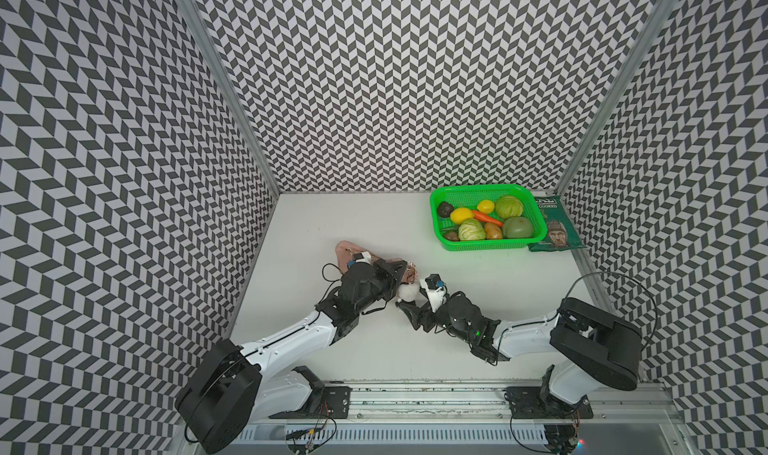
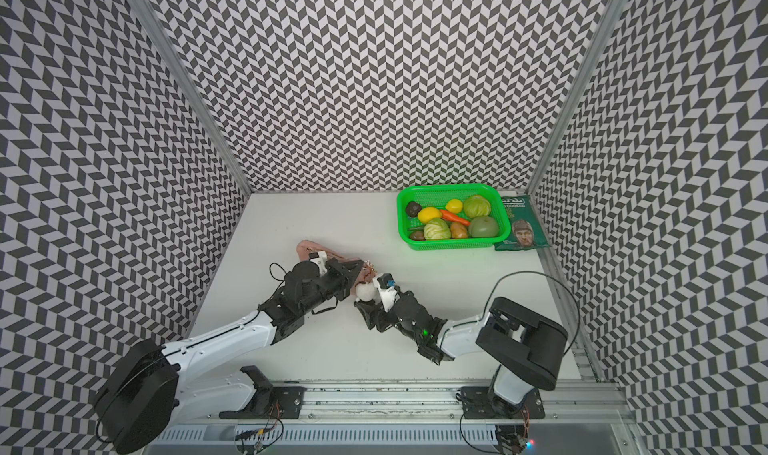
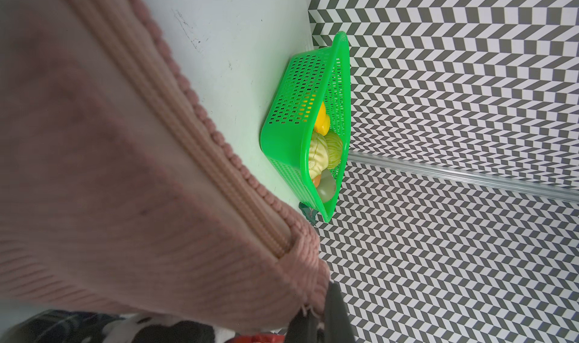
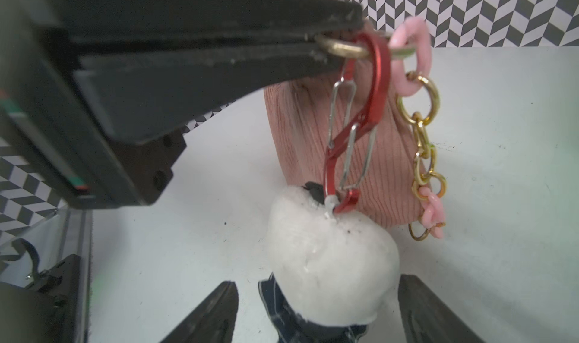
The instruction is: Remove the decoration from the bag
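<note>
The decoration is a white plush (image 4: 334,255) with a black base, hanging from linked red carabiners (image 4: 377,80). Those carabiners hook onto a gold ring (image 4: 401,51) by the pink ribbed bag (image 4: 362,156). My left gripper is shut on this ring. In the left wrist view, the bag (image 3: 150,192) fills the left side and its zipper runs diagonally. My right gripper stands open, one finger (image 4: 211,313) on each side of the plush and visibly apart from it. From above, the plush (image 1: 409,292) lies between the two grippers.
A pink and gold chain (image 4: 424,150) dangles beside the carabiners. At the back right are a green basket (image 1: 489,245) of toy fruit and vegetables and a dark green packet (image 1: 556,227). The table's front middle is clear.
</note>
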